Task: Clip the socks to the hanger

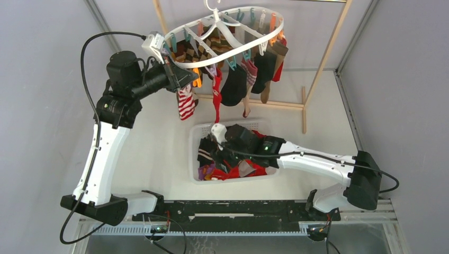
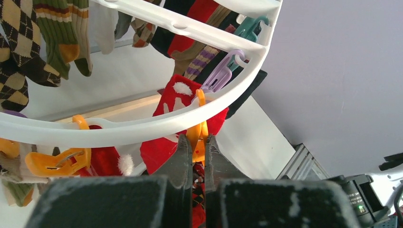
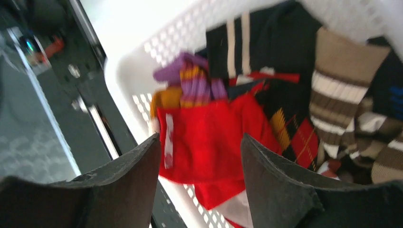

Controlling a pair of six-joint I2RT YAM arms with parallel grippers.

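Observation:
The white oval hanger carries several socks on coloured clips. In the left wrist view my left gripper is shut on an orange clip at the hanger's rim, beside a red-and-white sock. In the top view a red sock hangs near the front. My right gripper is open, angled down over the white basket, with nothing clearly held. Below it lie a red sock and several dark, striped and patterned ones; its wrist view is blurred.
A wooden stand rises behind and right of the hanger. Grey walls border both sides. The floor either side of the basket is clear. My right arm stretches across the front right above the basket's edge.

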